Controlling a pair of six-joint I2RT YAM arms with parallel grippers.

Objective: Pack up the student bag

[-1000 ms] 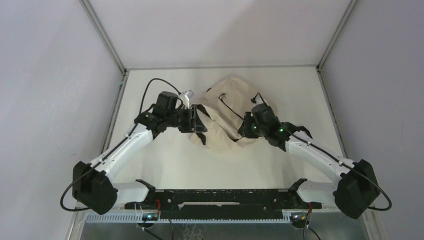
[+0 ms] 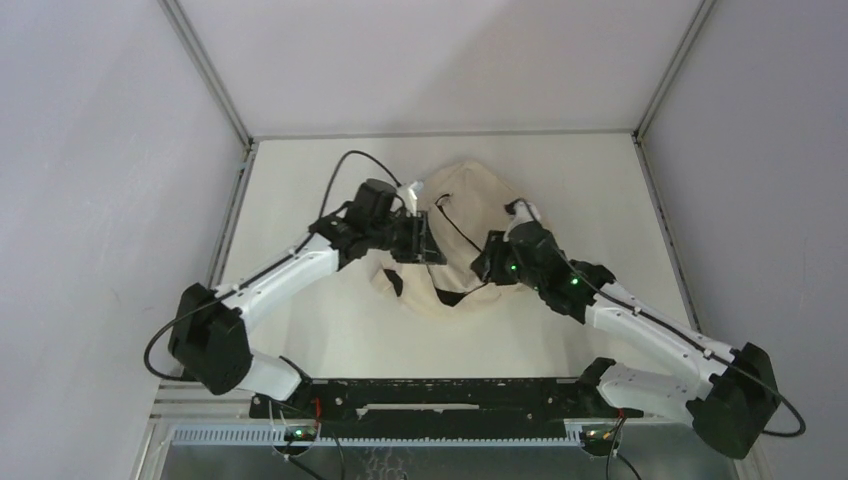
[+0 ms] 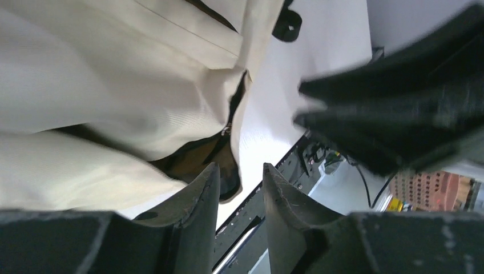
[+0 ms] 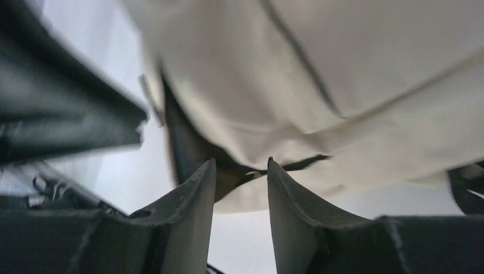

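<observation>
A cream cloth bag point(image 2: 470, 195) lies in the middle of the white table, its dark-lined mouth point(image 3: 200, 160) gaping toward the front. Over the bag's left part is my left gripper point(image 2: 432, 256); in the left wrist view its fingers point(image 3: 191, 222) stand apart with no cloth between the tips. My right gripper point(image 2: 483, 272) is over the bag's right front part. Seen in the right wrist view, its fingers point(image 4: 294, 217) are parted, and the bag's opening edge point(image 4: 251, 191) shows beyond them. Both arms hide parts of the bag in the top view.
Bare table point(image 2: 310, 330) surrounds the bag on all sides. A black rail point(image 2: 460, 393) runs along the front edge, and the side walls stand close. The two grippers are near each other over the bag.
The left gripper moved right. The right gripper went a little to the front. The bag's mouth now shows a wider dark gap.
</observation>
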